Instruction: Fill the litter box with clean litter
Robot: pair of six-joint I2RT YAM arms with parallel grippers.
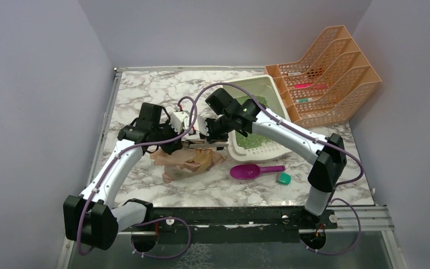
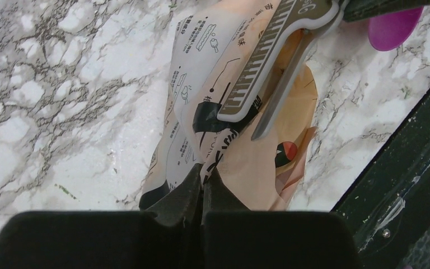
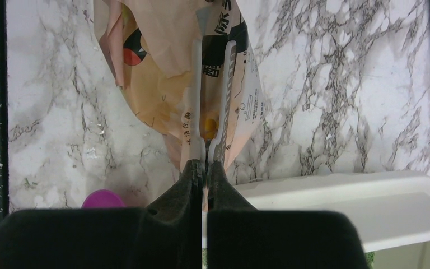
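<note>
A crumpled paper litter bag (image 1: pixel 182 168) lies left of the white litter box (image 1: pixel 257 151), which has green litter inside. My left gripper is shut at the bag's top edge, with thin paper at its fingertips. My right gripper is shut on a long grey-white sealing clip (image 2: pixel 241 84), whose two arms reach over the bag's top in both wrist views. In the top view both grippers meet above the bag and are largely hidden by the arms.
A purple scoop (image 1: pixel 245 171) and a teal block (image 1: pixel 283 178) lie at the front right. An orange divided rack (image 1: pixel 341 101) stands at the back right. The marble table is clear at the back left.
</note>
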